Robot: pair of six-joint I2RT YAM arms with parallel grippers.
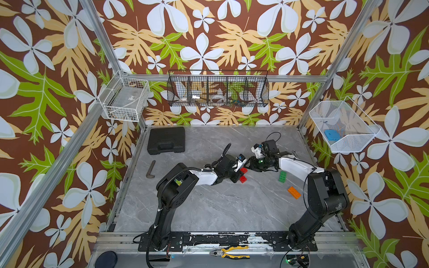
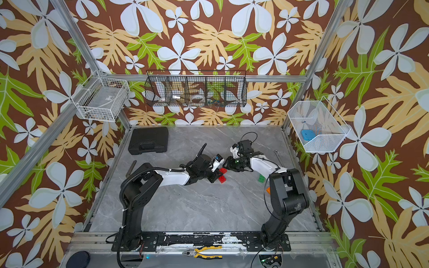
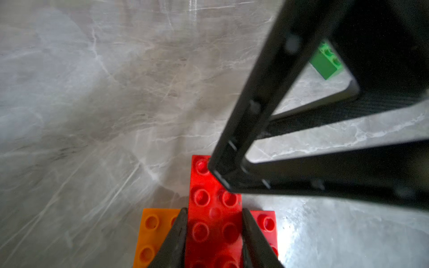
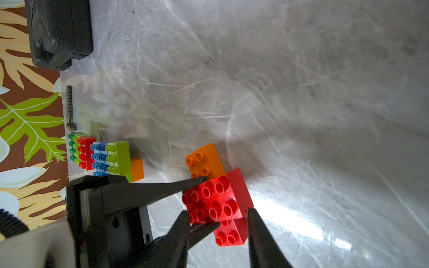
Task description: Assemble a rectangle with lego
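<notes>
A long red brick (image 3: pixel 214 210) spans an orange brick (image 3: pixel 149 227) and a second red brick (image 3: pixel 268 223) that lie on the table. My left gripper has one finger along each long side of the upper red brick, with no clear gap; whether it grips or only flanks the brick is unclear. In the right wrist view, the same stack shows the upper red brick (image 4: pixel 219 194) over the orange brick (image 4: pixel 205 160) and lower red brick (image 4: pixel 231 233). My right gripper stands open over the stack's right end, its fingers apart.
A green brick (image 1: pixel 282 176) and an orange brick (image 1: pixel 293 192) lie right of the stack. Joined coloured bricks (image 4: pixel 111 158) sit to the left, partly under my left arm. A black case (image 1: pixel 166 139) stands at the back left. The front middle table is bare.
</notes>
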